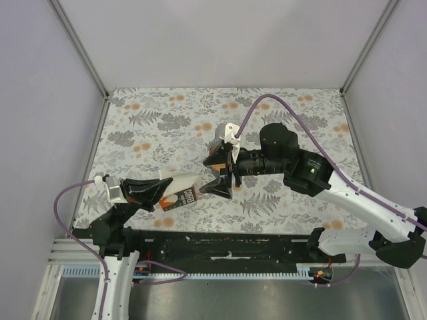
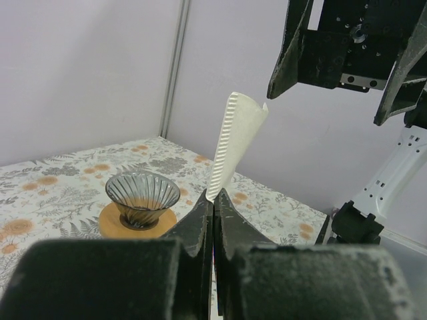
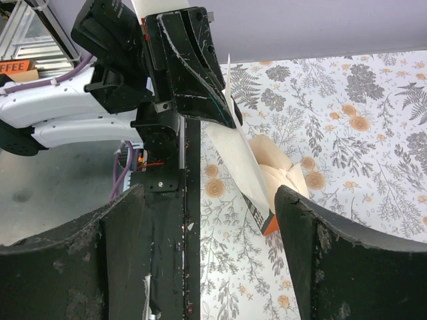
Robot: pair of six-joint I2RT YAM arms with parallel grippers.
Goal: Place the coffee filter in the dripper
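Observation:
A white paper filter (image 1: pixel 180 179) rises from the tips of my left gripper, which is shut on it. My right gripper (image 1: pixel 217 175) hangs just right of the filter, open, with nothing between its fingers; in the right wrist view the filter (image 3: pixel 239 160) shows beyond its fingertips. The glass dripper (image 2: pixel 142 197) on a wooden base stands on the patterned surface; in the top view it is mostly hidden under the right arm.
A box (image 1: pixel 179 200) with more filters (image 3: pixel 283 177) in it lies below my left gripper. The patterned surface (image 1: pixel 140 120) is clear at the back; walls rise at the sides and back.

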